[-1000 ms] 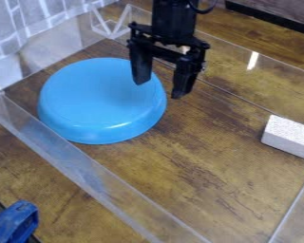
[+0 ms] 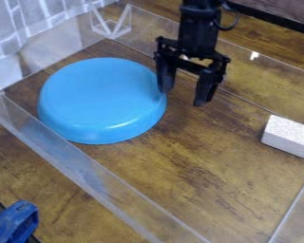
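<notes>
The black gripper (image 2: 185,76) hangs from the top of the view over the wooden floor, just right of a large blue round object (image 2: 99,102). Its two fingers point down and stand apart, with nothing visible between them.
A white block (image 2: 289,134) lies at the right. A blue object (image 2: 10,223) sits at the lower left. Clear walls edge the wooden surface, with white material (image 2: 15,28) at the upper left. The middle and lower right of the floor are clear.
The gripper has shifted to the right, and its fingers look about as far apart as before. The blue round object and white block look unmoved.
</notes>
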